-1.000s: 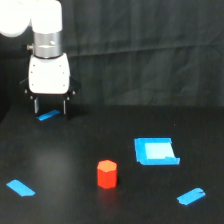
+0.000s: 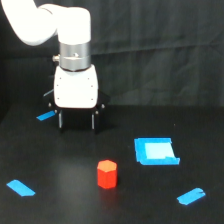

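Note:
My gripper (image 2: 77, 121) hangs on the left side, below the white arm, its black fingers wide apart and nothing between them. It appears to be a little above the dark table. In front of it and to the right, a red block (image 2: 107, 174) with a six-sided top stands by itself. A blue square (image 2: 155, 151) with a pale middle lies farther right, apart from the block. Neither is touched by the gripper.
Blue strips lie on the table: one beside the gripper (image 2: 46, 115), one at the front left (image 2: 20, 188) and one at the front right (image 2: 190, 197). Dark table between gripper and block is clear. A black curtain (image 2: 150, 60) hangs behind.
My gripper has shifted right and slightly forward, away from the back-left blue strip, with its fingers still apart. The red block and the blue square have stayed put.

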